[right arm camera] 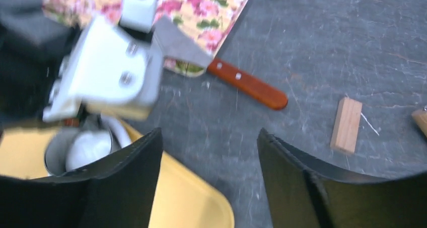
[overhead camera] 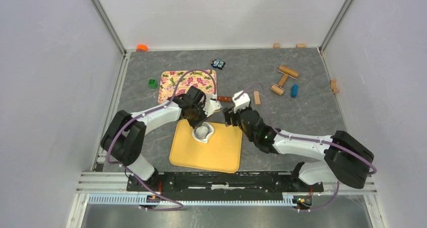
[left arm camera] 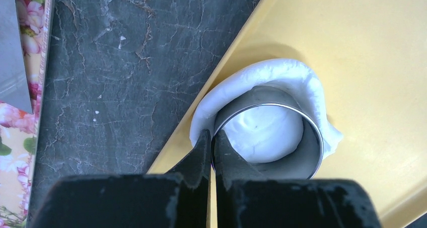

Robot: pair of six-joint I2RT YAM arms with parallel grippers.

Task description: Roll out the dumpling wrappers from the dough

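A steel ring cutter (left arm camera: 312,140) stands in white dough (left arm camera: 272,69) on the yellow board (overhead camera: 211,155), around a pale round of dough (left arm camera: 262,130). My left gripper is shut on the cutter's left rim. My right gripper is raised over the board's right upper corner, part open, with nothing seen between its fingers; it is blurred in the top view.
A floral board (overhead camera: 168,87) with a wooden-handled scraper (right arm camera: 246,87) lies behind. A small wooden block (overhead camera: 257,98), a wooden roller (overhead camera: 288,71) and a blue object (overhead camera: 294,90) lie to the right on open grey table.
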